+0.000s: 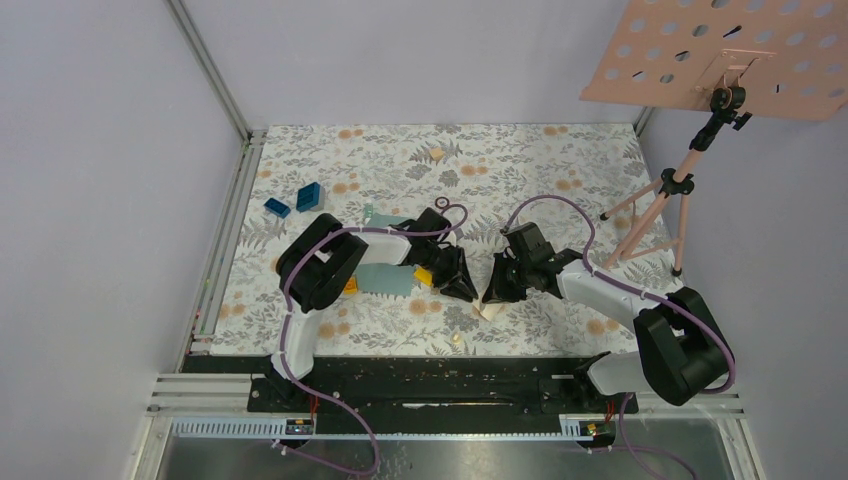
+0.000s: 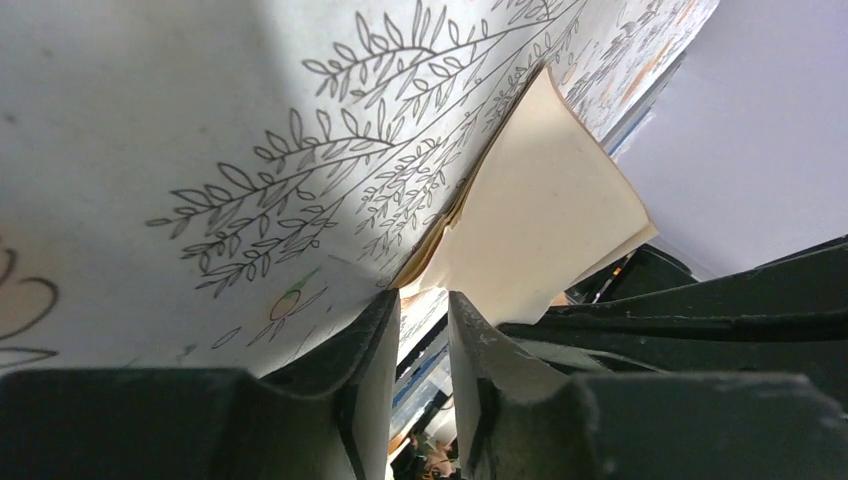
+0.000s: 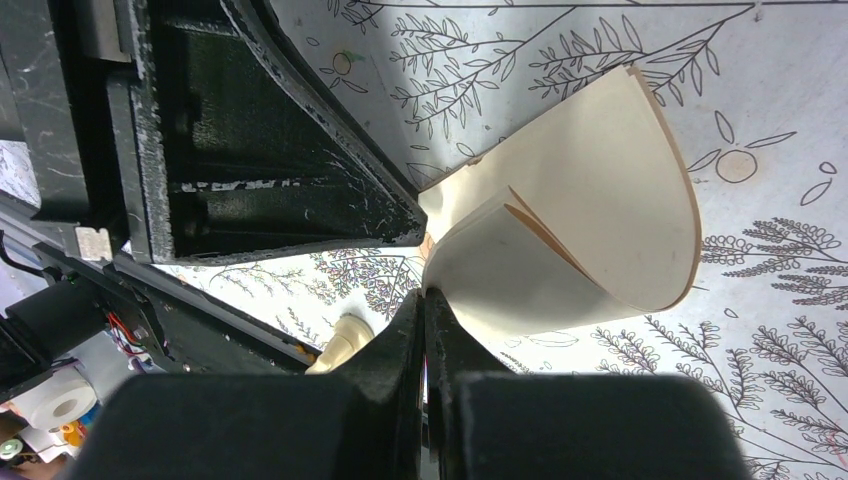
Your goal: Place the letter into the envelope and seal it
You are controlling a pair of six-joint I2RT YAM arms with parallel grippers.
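Observation:
A cream paper envelope (image 1: 489, 311) lies near the table's front middle, mostly covered by the grippers. In the right wrist view, one part of the envelope (image 3: 590, 190) curls over in a loop, its loose layers showing at the fold. My right gripper is shut at the envelope's raised corner, its tips pinching the thin paper. The left gripper stands slightly open, low over the table, with the near edge of the envelope (image 2: 555, 190) at its fingertips. No separate letter can be told apart; whether one lies inside is hidden.
A teal mat (image 1: 385, 281) lies under the left arm, with a yellow object (image 1: 349, 286) at its edge. Blue containers (image 1: 310, 197) stand at the back left. A small cream item (image 1: 456, 338) sits at the front. A tripod (image 1: 650, 215) stands right; another small cream item lies at the back middle of the table.

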